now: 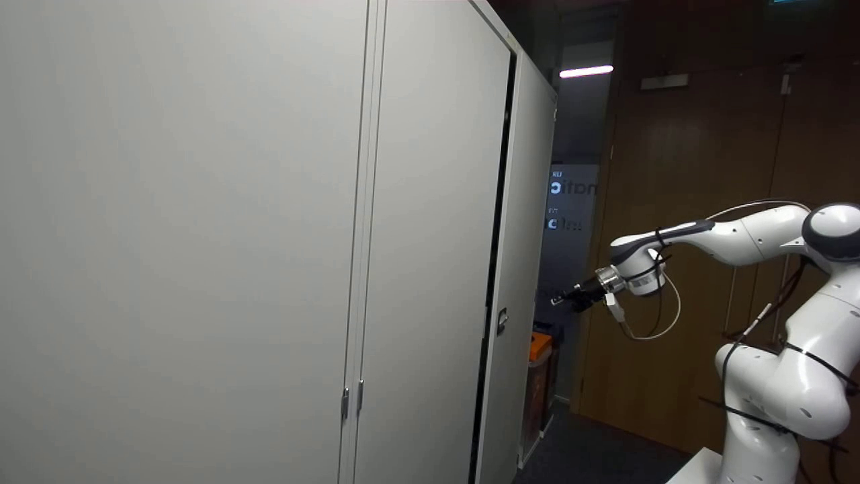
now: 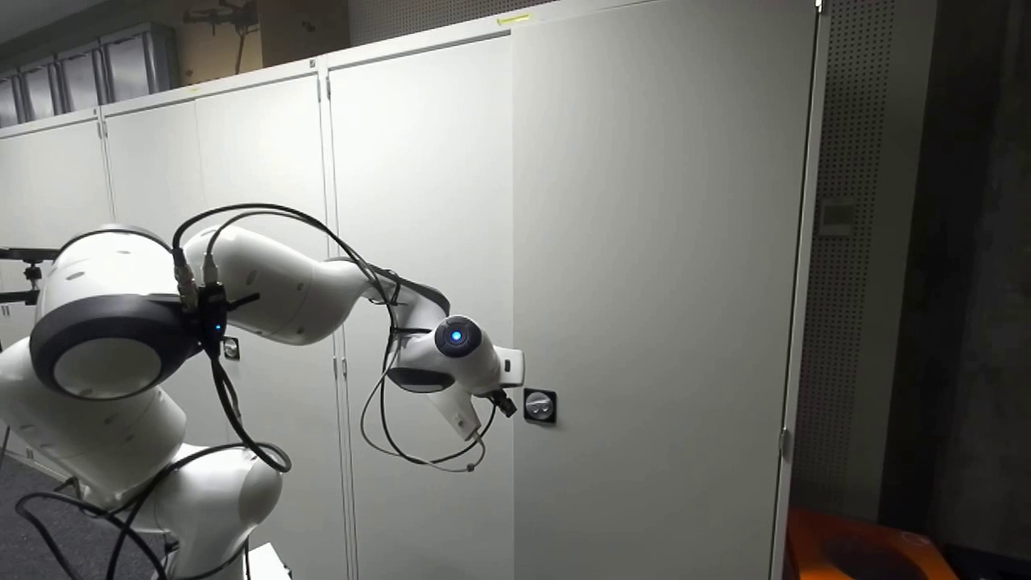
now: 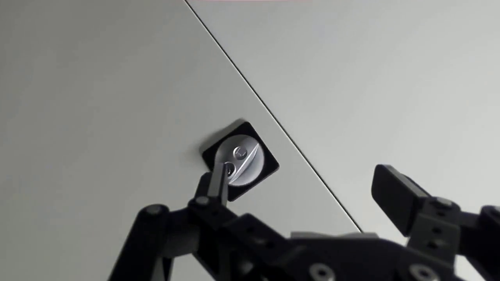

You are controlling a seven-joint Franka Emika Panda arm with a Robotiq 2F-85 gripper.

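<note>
My gripper is open, its two black fingers wide apart with only the cabinet front behind the gap. Past the left fingertip, in the wrist view, lies a round silver knob (image 3: 253,168) on a black square plate; that finger hides part of its edge. In exterior view 2 the knob (image 2: 539,406) is on the right-hand cabinet door (image 2: 657,242), with my wrist to its left. Exterior view 1 shows the gripper (image 1: 558,301) in the air, apart from the door (image 1: 528,210), whose handle (image 1: 502,320) is a little lower.
A narrow dark gap runs between this door and the neighbouring door (image 1: 439,202). Orange-topped bins (image 1: 540,347) stand past the cabinet's far end. Cables hang in loops below my wrist. Open air lies between arm and cabinet.
</note>
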